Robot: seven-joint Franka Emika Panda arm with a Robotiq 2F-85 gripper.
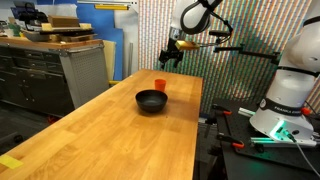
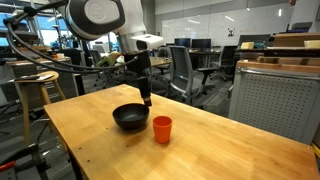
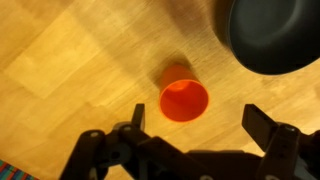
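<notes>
An orange-red cup [image 1: 159, 85] stands upright on the wooden table [image 1: 90, 130], toward its far end. Beside it sits a black bowl [image 1: 151, 101], and in the wrist view the bowl [image 3: 275, 35] fills the upper right corner. My gripper [image 1: 172, 63] hangs above the table, to the right of the cup in exterior view 1. Seen from the wrist, the open gripper has its fingers spread to either side of the cup [image 3: 184, 97], whose mouth faces the camera. Nothing is held. The cup [image 2: 162, 129] and gripper are clearly apart in height in exterior view 2.
Both cup and bowl look empty. The near part of the tabletop [image 2: 230, 145] is clear. Chairs [image 2: 181, 70] and a grey cabinet [image 2: 272, 100] stand beyond the table.
</notes>
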